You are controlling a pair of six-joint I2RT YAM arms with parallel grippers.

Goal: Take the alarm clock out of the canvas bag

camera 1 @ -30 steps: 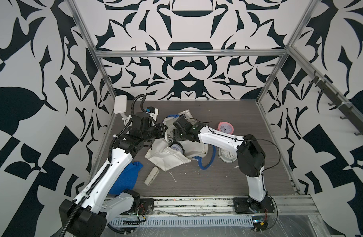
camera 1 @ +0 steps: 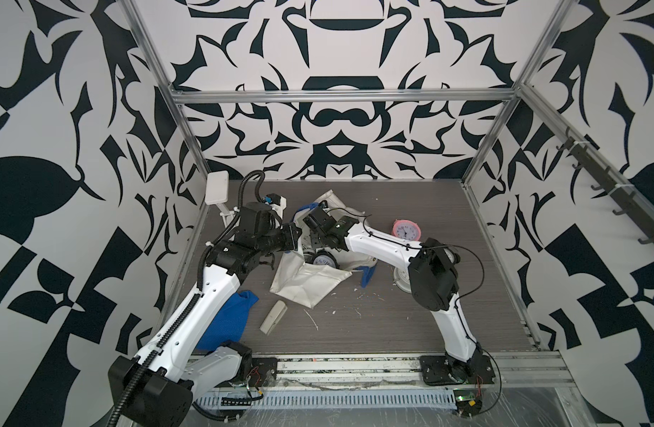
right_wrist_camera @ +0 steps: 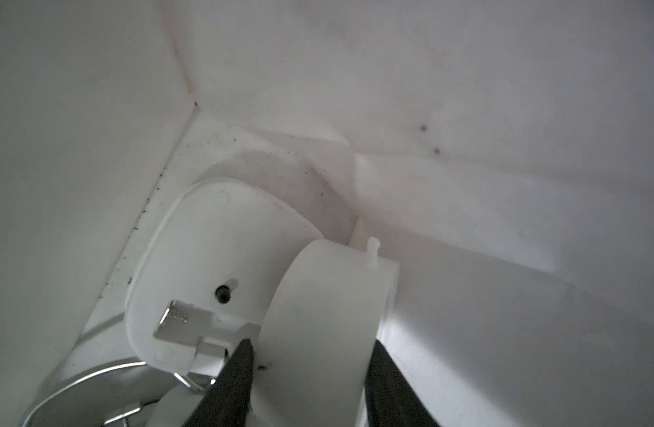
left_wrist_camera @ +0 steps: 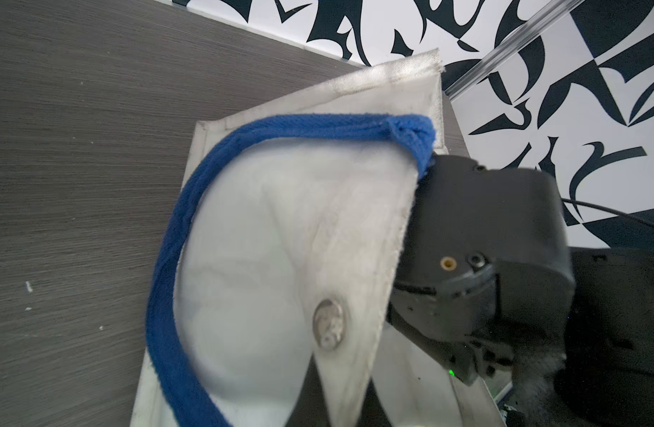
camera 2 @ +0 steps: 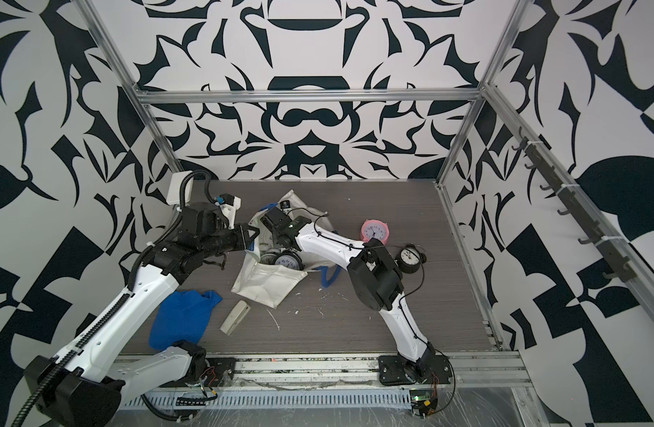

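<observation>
The canvas bag (camera 1: 305, 284) lies mouth-open on the table, a dark-rimmed clock (camera 2: 289, 262) showing in its opening. Pinched at the bag's rim is my left gripper, shut on a thin fold of white canvas beside a metal rivet (left_wrist_camera: 329, 324). My right gripper reaches inside the bag. Its part-open fingers (right_wrist_camera: 230, 388) stand on either side of a white round alarm clock (right_wrist_camera: 323, 306); whether both touch it cannot be told. Another white clock (right_wrist_camera: 220, 249) lies against it, with its battery slot showing.
On the table to the right of the bag are a pink clock (camera 2: 374, 231) and a black twin-bell clock (camera 2: 409, 258). A blue cloth (camera 2: 181, 319) and a pale block (camera 2: 234, 317) lie in front on the left. The back right is clear.
My right arm has moved left, deeper over the bag. The bag's front has shifted right, the dark-rimmed clock moved slightly, and the blue strap has swung. The left arm stays nearly still.
</observation>
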